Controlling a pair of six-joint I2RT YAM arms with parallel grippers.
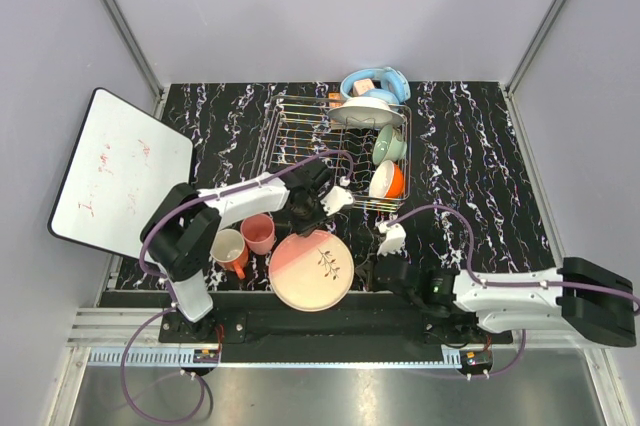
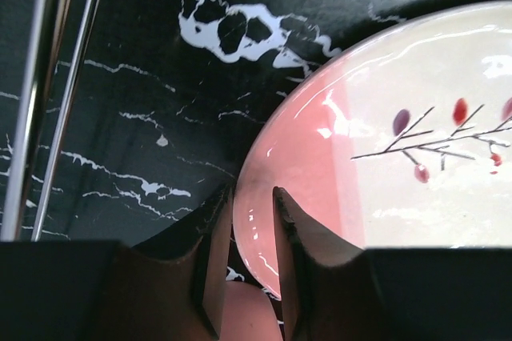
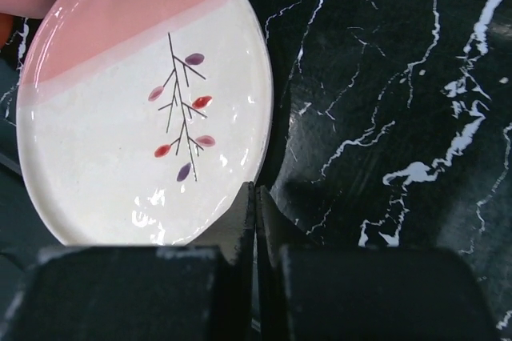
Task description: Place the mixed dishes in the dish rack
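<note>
On the dark counter lies a cream plate [image 1: 312, 276] with a pink end and a leaf sprig. My left gripper stands open above the pink end; in its view the plate's rim passes between the fingertips. At the plate's right rim, my right gripper is shut, its fingers together and nothing between them. To the left of the plate are a pink cup [image 1: 257, 233] and a white-lined cup [image 1: 230, 248] with an orange handle. Behind, the wire dish rack [image 1: 290, 136] holds a large white bowl [image 1: 366, 114], a green cup [image 1: 389, 145] and an orange-and-white bowl [image 1: 387, 180].
Blue items [image 1: 378, 82] sit at the rack's far right corner. A whiteboard [image 1: 125, 171] with red marks leans at the left. The rack's left side is largely empty, and bare counter [image 1: 470, 166] extends on the right.
</note>
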